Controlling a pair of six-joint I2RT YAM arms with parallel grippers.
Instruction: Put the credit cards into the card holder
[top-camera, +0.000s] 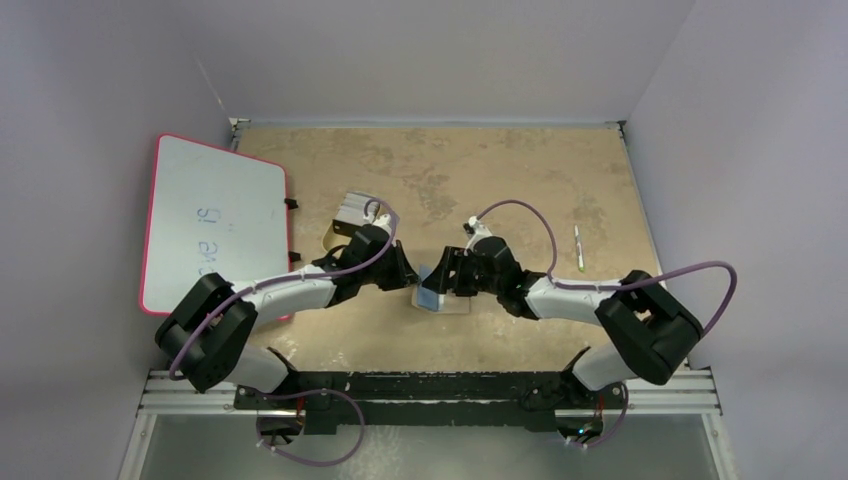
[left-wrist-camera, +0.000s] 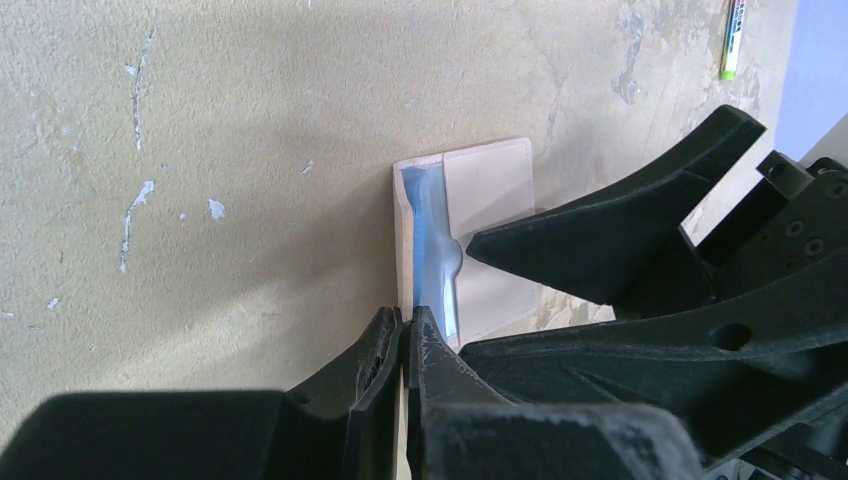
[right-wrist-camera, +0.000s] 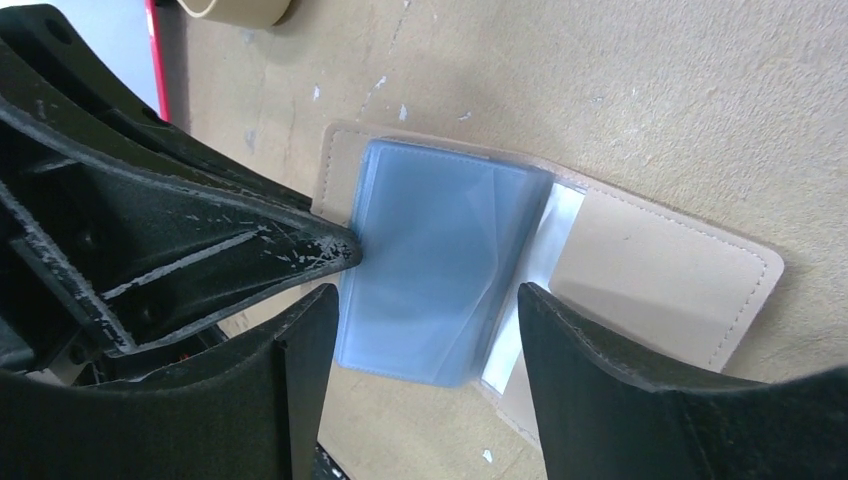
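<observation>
The card holder (left-wrist-camera: 490, 200) lies spread on the table, pale pink outside with bluish clear sleeves (right-wrist-camera: 440, 250) inside. Its left cover stands up, and the thin edge (left-wrist-camera: 404, 250) runs down between the closed fingers of my left gripper. From the right, my right gripper reaches over the sleeves, fingers apart, nothing held between them. One fingertip of the left gripper (top-camera: 413, 281) shows against the blue part in the right wrist view. No separate card can be made out in either gripper.
Behind the left arm stands a dark box with pale slats (top-camera: 357, 207), a tan round item (top-camera: 331, 238) beside it. A whiteboard (top-camera: 215, 225) fills the left side. A marker (top-camera: 579, 248) lies far right. The table's back is clear.
</observation>
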